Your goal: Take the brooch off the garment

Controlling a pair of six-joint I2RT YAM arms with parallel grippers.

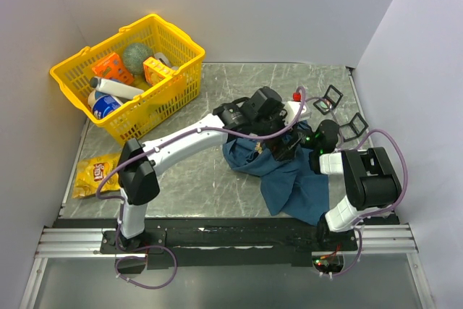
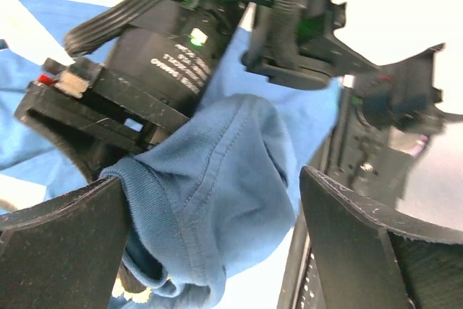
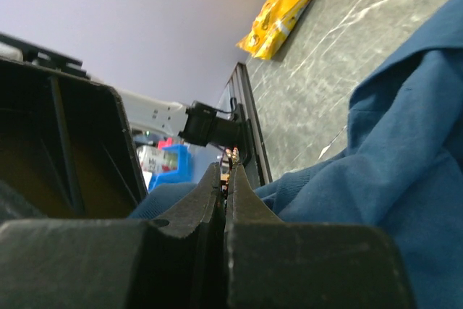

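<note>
The blue garment (image 1: pixel 293 182) lies crumpled on the right part of the table, partly covered by both arms. Over its upper part, my left gripper stands open. A raised fold of the blue cloth (image 2: pixel 210 171) rises between its fingers, which stay apart. My right gripper reaches in close beside it and is shut. At its fingertips shows a small speckled gold piece (image 3: pixel 231 155), apparently the brooch. Gold beads (image 2: pixel 137 294) also show near the left finger in the left wrist view. Most of the brooch is hidden.
A yellow basket (image 1: pixel 163 110) full of goods stands at the back left. A yellow packet (image 1: pixel 94 175) lies at the front left. Black-framed items (image 1: pixel 354 127) lie behind the right arm. Bare tabletop (image 1: pixel 199 193) stretches left of the garment. Both arms are crowded close together.
</note>
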